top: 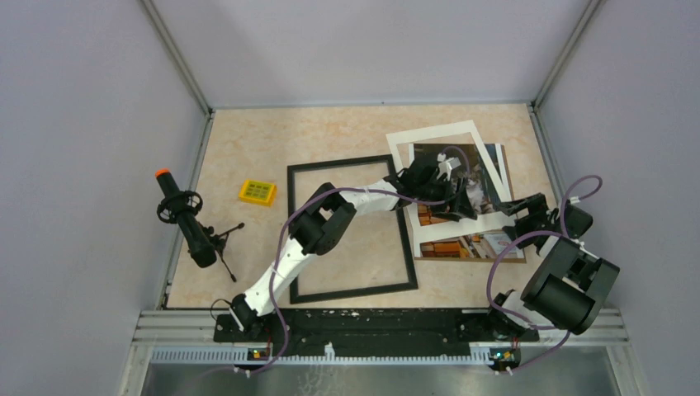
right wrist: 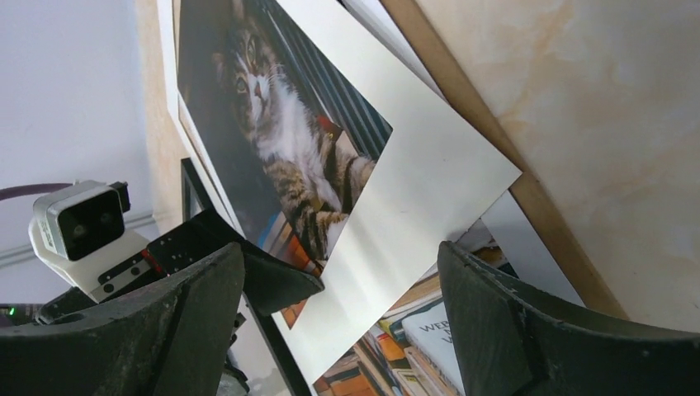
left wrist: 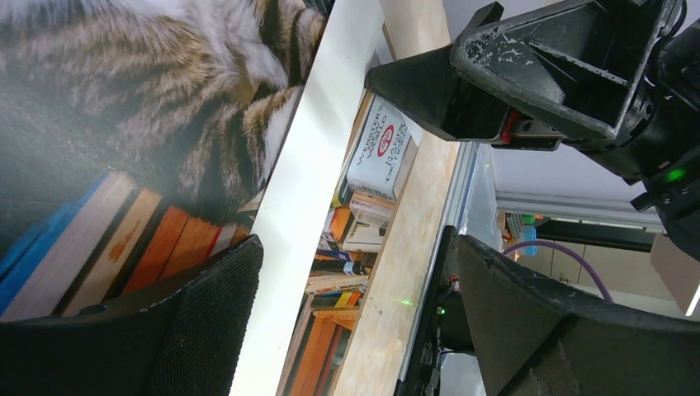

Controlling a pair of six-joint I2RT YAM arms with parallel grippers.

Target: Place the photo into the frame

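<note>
The cat-and-books photo (top: 456, 247) lies on a brown backing board (right wrist: 462, 82) at the right of the table. On top of it, a white mat (top: 423, 133) lies askew, with a strip of the photo's books showing beyond its lower edge. Against the mat's left side stands the empty black frame (top: 355, 292). My left gripper (top: 467, 210), open, is over the mat's lower part. Close to its lower right corner is my right gripper (top: 510, 219), also open. In the right wrist view the mat's corner (right wrist: 462, 165) shows between and beyond the parted fingers.
A yellow box (top: 257, 192) sits left of the frame, and a small black tripod (top: 223, 243) lies at the far left. The left arm (top: 326, 227) crosses above the frame. Clear table lies along the back.
</note>
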